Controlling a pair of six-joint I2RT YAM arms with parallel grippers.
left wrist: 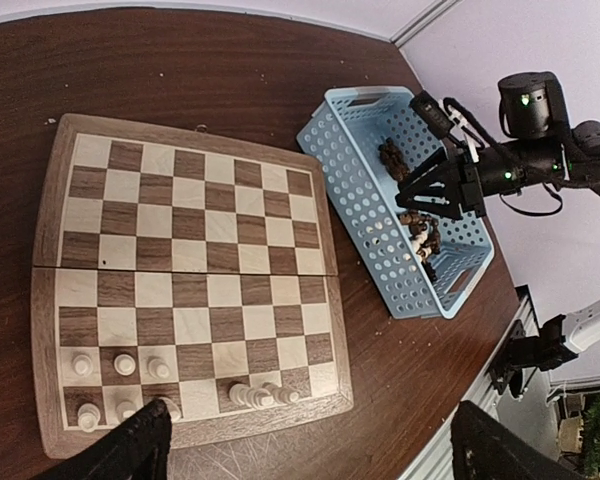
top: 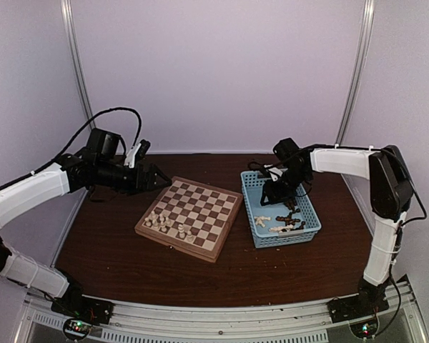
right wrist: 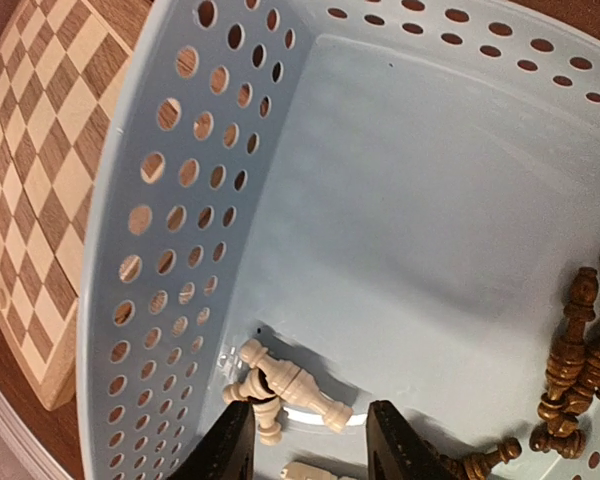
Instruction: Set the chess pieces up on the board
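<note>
The checkered board (top: 213,246) lies left of a blue basket (top: 254,238). Several light pieces (left wrist: 125,364) stand upright along its near side. My left gripper is held open over the board's left part, empty. In the basket, a light piece (right wrist: 298,385) rests across another light piece (right wrist: 264,408) by the left wall. My right gripper is inside the basket above these pieces, its fingers (right wrist: 232,440) apart with nothing held between them. Dark pieces (right wrist: 568,350) lie at the basket's right side.
Part of another light piece (right wrist: 310,472) and a dark one (right wrist: 478,463) show at the bottom edge of the right wrist view. The basket's perforated wall (right wrist: 170,240) rises close on the left. Its far floor is bare, and most squares on the board are empty.
</note>
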